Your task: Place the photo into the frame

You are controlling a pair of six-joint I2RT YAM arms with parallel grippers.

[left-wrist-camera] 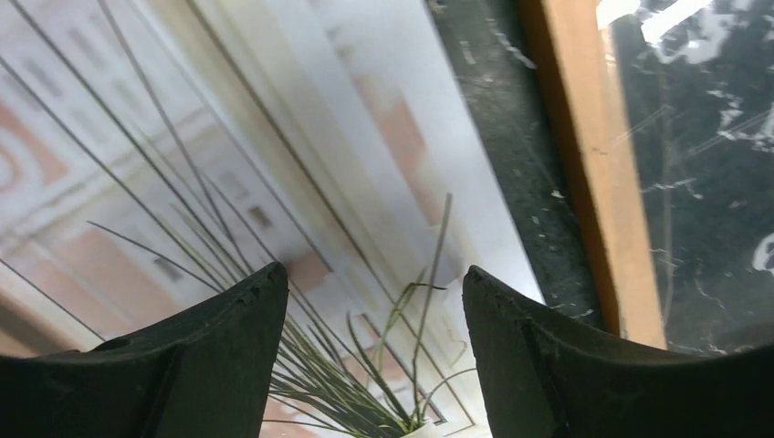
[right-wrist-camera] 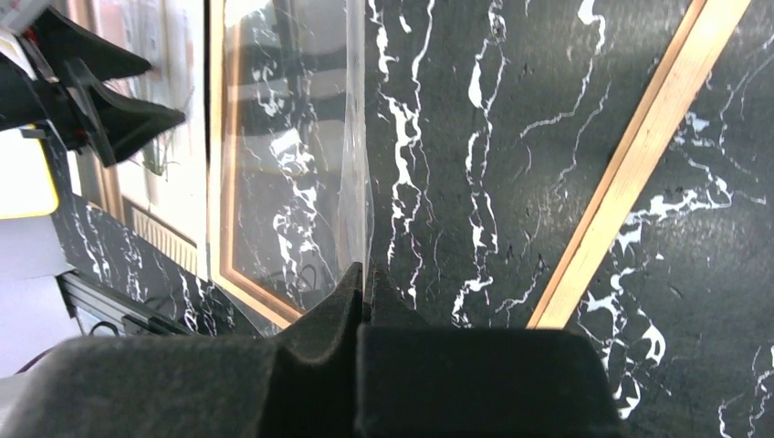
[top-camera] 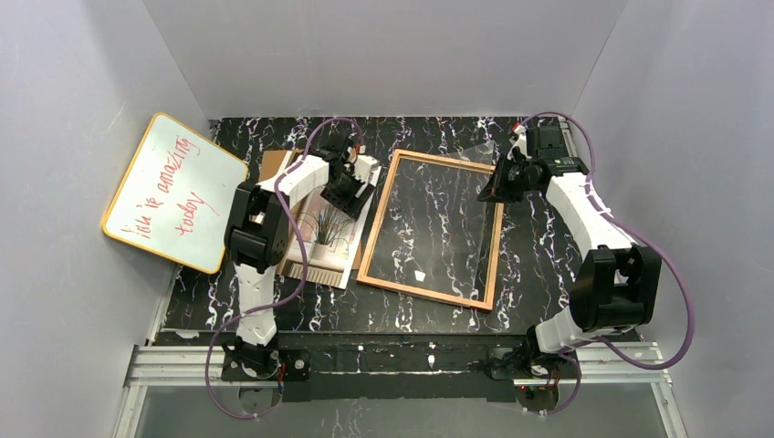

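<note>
The photo (top-camera: 321, 245), a plant print with white borders, lies face up left of the wooden frame (top-camera: 497, 260). My left gripper (top-camera: 350, 208) hangs over the photo's upper part. In the left wrist view its fingers (left-wrist-camera: 219, 338) stand apart, with only the photo (left-wrist-camera: 383, 146) seen beyond the gap. My right gripper (top-camera: 484, 194) is above the frame's right rail. Seen from the right wrist, it is shut on the edge of a clear sheet (right-wrist-camera: 357, 155) that extends over the frame's opening. The sheet's full outline is hard to make out.
A brown backing board (top-camera: 271, 165) shows under the photo at the upper left. The whiteboard (top-camera: 173, 196) with red writing leans at the left. Dark marble table (top-camera: 538, 246) is bare right of the frame.
</note>
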